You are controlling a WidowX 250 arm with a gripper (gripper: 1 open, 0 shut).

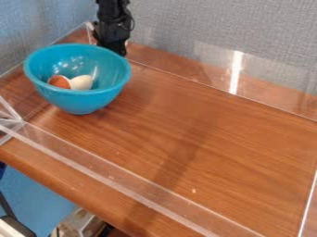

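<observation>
A blue bowl (96,95) sits at the left of the wooden table, holding a small orange object (58,81) and a white object (81,82). My gripper (110,44) is a dark shape at the back left corner, behind and above the bowl; its fingers are too small and dark to show whether they are open or shut.
The wooden table (210,157) is clear to the right and front of the bowl. Clear low walls edge it, with grey textured walls behind and at the left.
</observation>
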